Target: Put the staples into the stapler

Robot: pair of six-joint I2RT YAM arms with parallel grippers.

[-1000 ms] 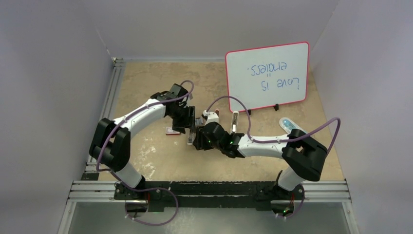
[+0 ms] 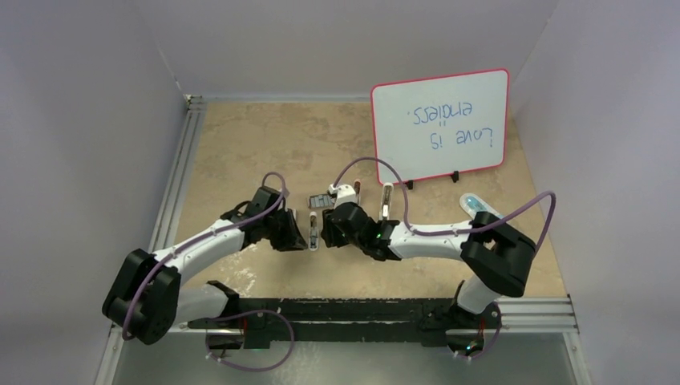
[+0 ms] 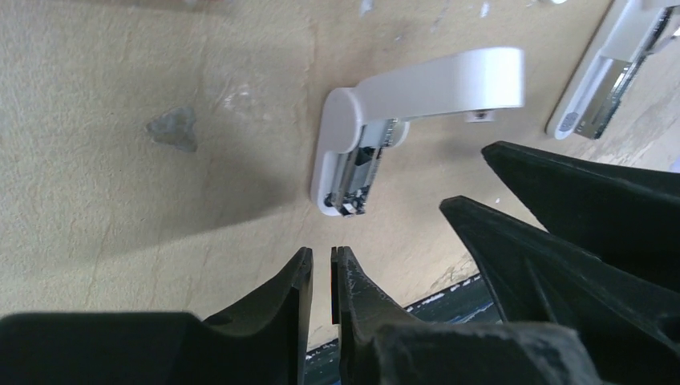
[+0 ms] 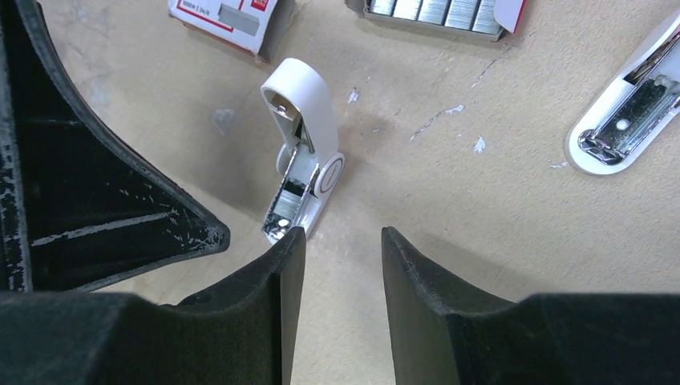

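A white stapler (image 2: 313, 228) stands on the table between the two grippers, its top arm swung up. In the left wrist view the stapler (image 3: 350, 152) shows its metal channel, with a dark gap and silvery parts inside; I cannot tell exactly where staples sit. My left gripper is just off its near end, slightly open with nothing between the fingers. In the right wrist view the stapler (image 4: 309, 148) lies ahead of my right gripper, which is open and empty. Silver staple strips (image 4: 437, 11) fill an open box at the top.
A red-and-white box (image 4: 220, 16) lies behind the stapler. Other white staplers (image 2: 386, 200) stand to the right, one opened-up stapler (image 4: 621, 120) close to my right gripper. A whiteboard (image 2: 441, 124) is at the back right. Bare table lies in front.
My left gripper has drawn toward the front and left, away from the staple box. The stapler has slid a little toward the front. The right arm has hardly moved.
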